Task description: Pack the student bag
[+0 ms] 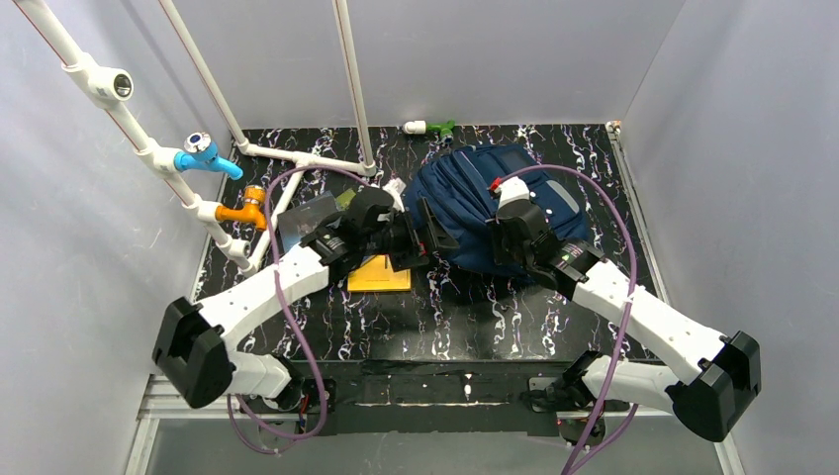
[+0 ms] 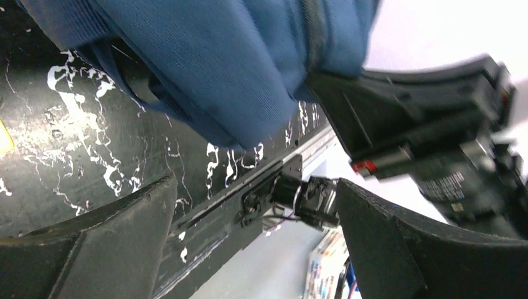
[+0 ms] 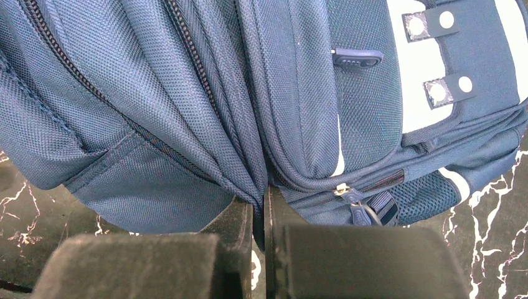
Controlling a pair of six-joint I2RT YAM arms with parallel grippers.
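Note:
A navy-blue student bag (image 1: 463, 208) lies on the dark marbled table right of centre; in the right wrist view its zips and white panels (image 3: 420, 62) show. My right gripper is shut on a fold of the bag's fabric beside a zip. Left of the bag, my left gripper (image 1: 437, 236) stands open, its fingers (image 2: 112, 243) spread wide with nothing between them. The bag's blue cloth (image 2: 205, 68) rises just beyond those fingertips. A yellow book (image 1: 379, 276) lies on the table below the left gripper. Other books (image 1: 309, 216) are mostly hidden under the left arm.
A white pipe frame (image 1: 297, 158) with blue (image 1: 206, 156) and orange taps (image 1: 244, 206) takes up the left side. A green-and-white fitting (image 1: 428, 128) lies at the back edge. Clear table shows at the front and far right.

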